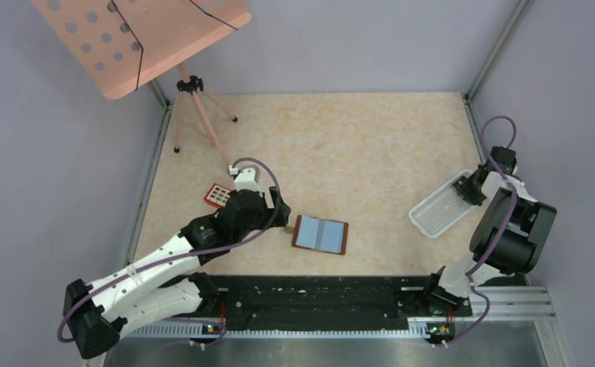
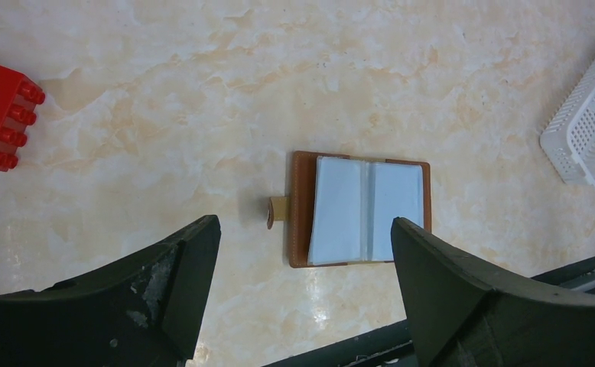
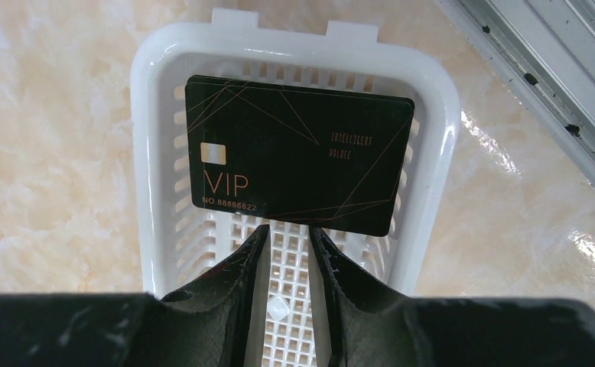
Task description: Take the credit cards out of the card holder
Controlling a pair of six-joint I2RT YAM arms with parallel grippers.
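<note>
A black VIP card (image 3: 298,157) lies flat at one end of the white basket (image 3: 143,191) in the right wrist view. My right gripper is over the basket with its fingertips close to the card's lower edge. They stand slightly apart, with only the basket's grid showing between them. The brown card holder (image 2: 300,206) lies spread on the table, its clear pale sleeves (image 2: 339,210) upward. No card can be made out in them. Above the holder, my left gripper stands wide open, holding nothing.
Near the left arm is a red block-like object (image 2: 2,115) with studs. A pink tripod stand (image 1: 195,92) occupies the far left. The middle and back of the tabletop (image 1: 356,145) are bare. The right wall's metal rail (image 3: 562,99) runs close to the basket.
</note>
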